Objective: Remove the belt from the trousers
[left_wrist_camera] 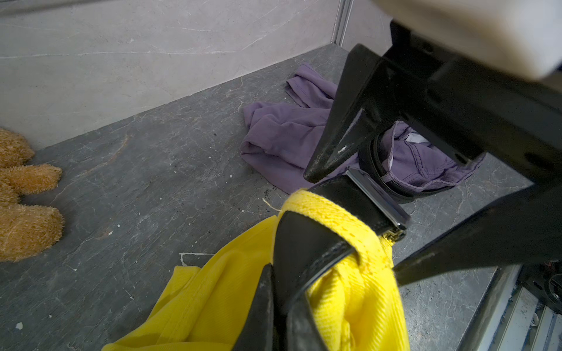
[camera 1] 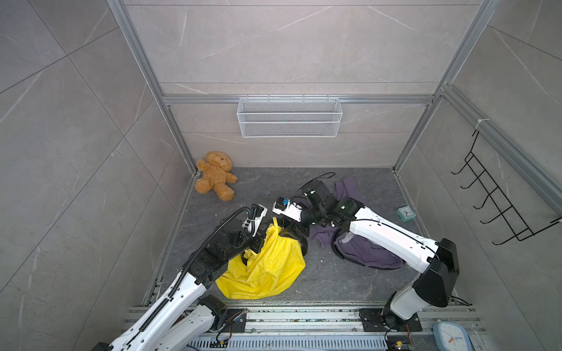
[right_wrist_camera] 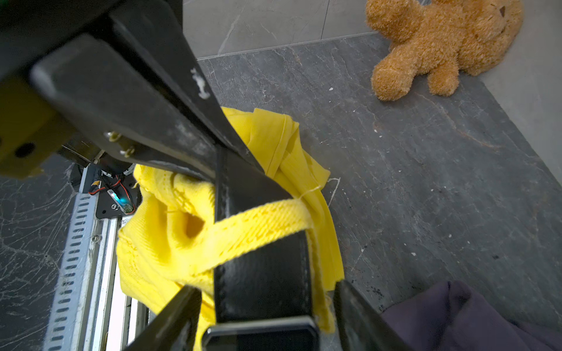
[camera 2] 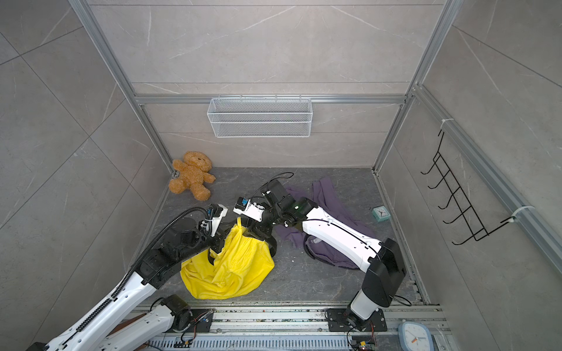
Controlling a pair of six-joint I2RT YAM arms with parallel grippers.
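Note:
The yellow trousers lie bunched at the front of the floor, their waistband raised between both arms. A black belt passes under a yellow belt loop, and its metal-edged buckle shows beyond that loop. My left gripper is shut on the belt, gripping it just to one side of the loop. Around the buckle end stands my right gripper, part open; its fingers lie on either side of the belt, apart from it.
Purple trousers with another dark belt lie to the right. A teddy bear sits at the back left, and a small teal clock by the right wall. Bare floor shows between bear and purple trousers.

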